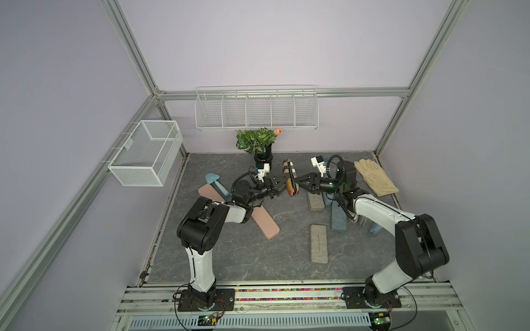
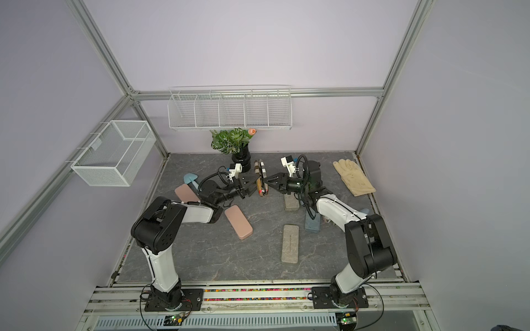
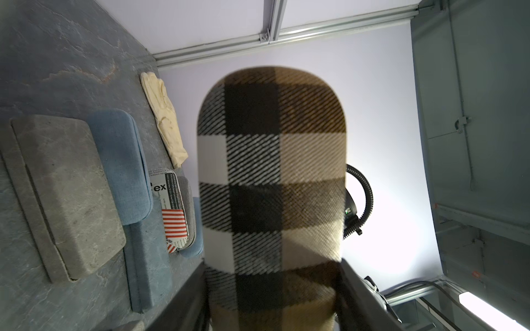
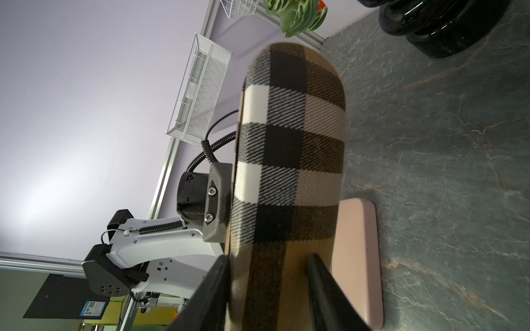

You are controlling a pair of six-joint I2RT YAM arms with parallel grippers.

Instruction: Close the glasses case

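Observation:
A plaid glasses case (image 1: 291,182) is held upright in the air between both grippers, near the middle, its edge toward the cameras in both top views. My left gripper (image 1: 280,184) is shut on it; in the left wrist view the plaid face (image 3: 270,176) fills the middle above blurred fingers. My right gripper (image 1: 302,182) meets the case from the other side; in the right wrist view its blurred fingertips stand against the lower part of the plaid (image 4: 287,165). Whether they grip is hard to tell, as is how far the case's halves stand apart.
Pink cases (image 1: 265,222), grey cases (image 1: 318,242) and blue cases (image 1: 338,218) lie below on the table. A black vase with a plant (image 1: 255,140) stands behind, beige gloves (image 1: 375,173) at back right. Bare table (image 1: 220,259) shows at the front left.

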